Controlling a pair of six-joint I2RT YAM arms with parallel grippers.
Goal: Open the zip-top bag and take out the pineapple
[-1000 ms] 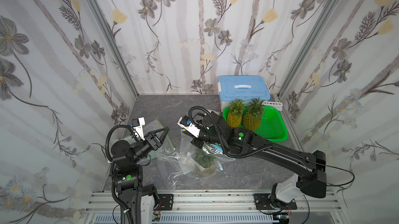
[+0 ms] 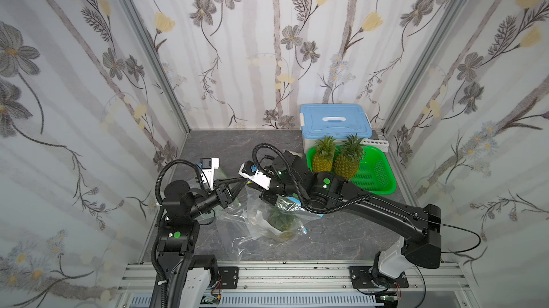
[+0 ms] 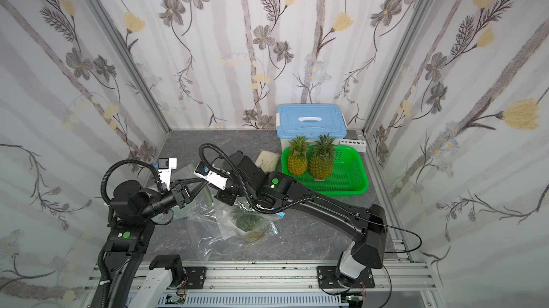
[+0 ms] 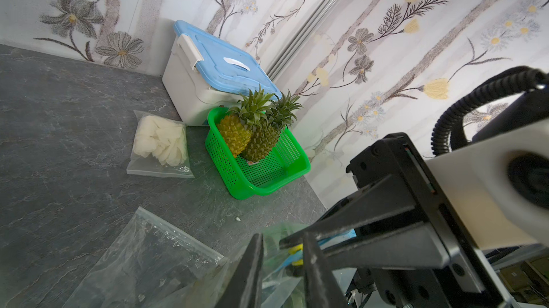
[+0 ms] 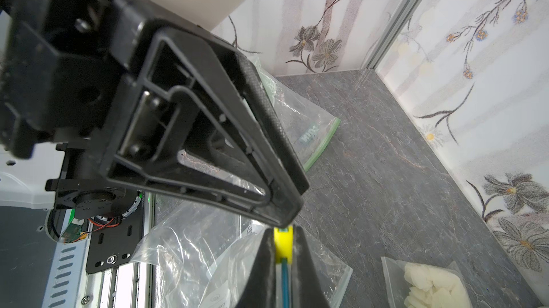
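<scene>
The clear zip bag (image 2: 240, 239) lies on the table, a pineapple (image 2: 280, 220) showing through its plastic. Its yellow zip slider (image 5: 283, 242) and blue strip sit between the fingertips of my right gripper, which is shut on the slider. My left gripper faces it, its fingers (image 4: 247, 273) drawn close but with a gap still showing. In the left wrist view, the right gripper and slider appear just beyond that gap. From the right wrist view, the left fingertips hang right over the slider. Whether they touch the strip is hidden.
Two more pineapples stand in a green basket (image 4: 294, 165) before a blue-lidded box (image 4: 228, 67). A bag of pale slices (image 4: 161, 141) lies nearby. Another bag, green-edged (image 5: 306, 130), rests at the left. Bare table (image 4: 68, 136) stretches along the back.
My left gripper has come rightward to the slider. The right arm has shifted slightly left since about a second ago.
</scene>
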